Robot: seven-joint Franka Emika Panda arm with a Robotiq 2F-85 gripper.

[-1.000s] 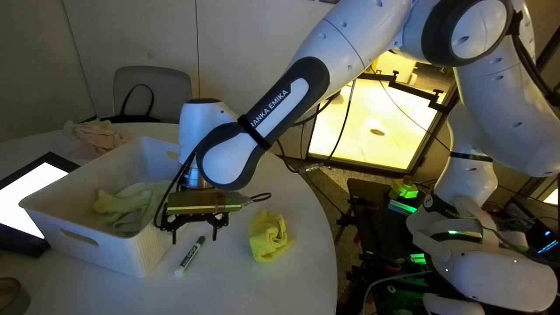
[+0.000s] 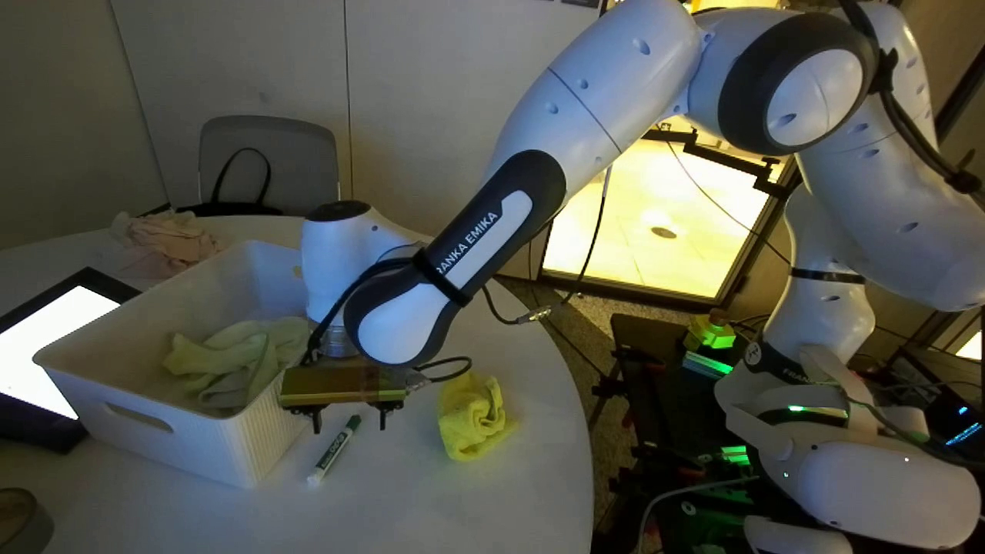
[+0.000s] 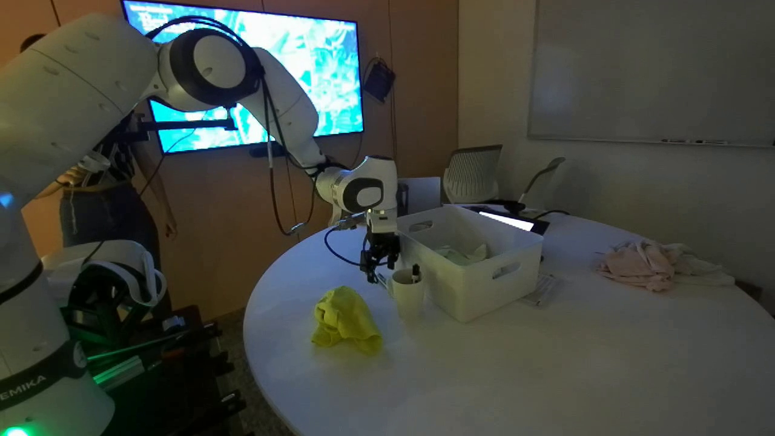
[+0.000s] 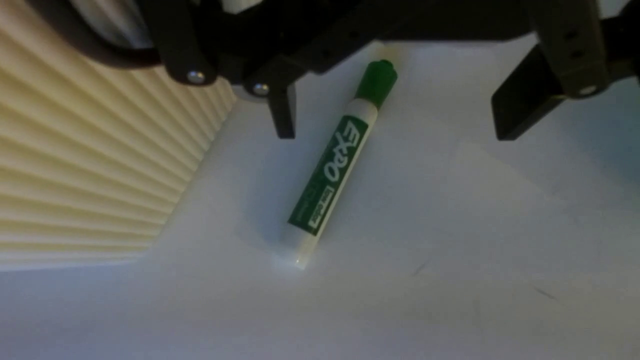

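Note:
A green-capped Expo marker [image 4: 333,171] lies on the white table, slanting across the wrist view; the same marker [image 2: 334,451] shows beside the bin in exterior view 1. My gripper [image 2: 350,425] is open above the table near the marker's cap end. In the wrist view the two fingers [image 4: 282,111] stand wide apart on either side of the cap, with the marker below them and nothing gripped. Seen from exterior view 2, the gripper [image 3: 376,272] is low behind a white cup [image 3: 408,290] holding a dark pen.
Close beside the gripper stands a white bin [image 2: 175,438] with pale cloths [image 2: 235,360] inside. A crumpled yellow cloth [image 2: 472,417] lies on the table's other side. Pinkish cloth [image 3: 643,265] and a lit screen [image 2: 46,351] are beyond the bin. Bare table lies in front.
My arm has come down, and the gripper has shifted slightly, now lower near the marker's cap. The marker, bin and yellow cloth have stayed put.

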